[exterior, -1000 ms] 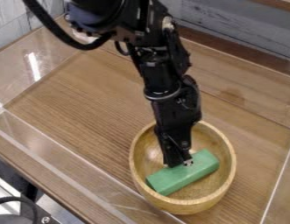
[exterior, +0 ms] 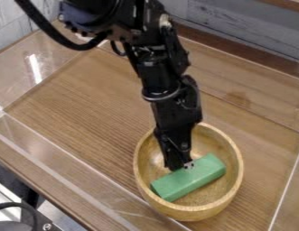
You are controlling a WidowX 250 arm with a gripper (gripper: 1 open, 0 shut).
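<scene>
The black robot arm reaches down from the top of the view, its gripper (exterior: 181, 161) low inside a round yellow-tan bowl (exterior: 155, 156) at the lower middle right. A green oblong block (exterior: 191, 179) lies in the bowl, just below and right of the fingertips. Whether the fingers touch the block is unclear. The gripper looks shut, with nothing visible between its fingers.
The wooden tabletop (exterior: 79, 99) is clear to the left and behind the bowl, with a grey wall (exterior: 236, 32) at the back. Black cables lie at the lower left, beside the table's edge.
The arm has shifted very slightly; the bowl and green block look the same.
</scene>
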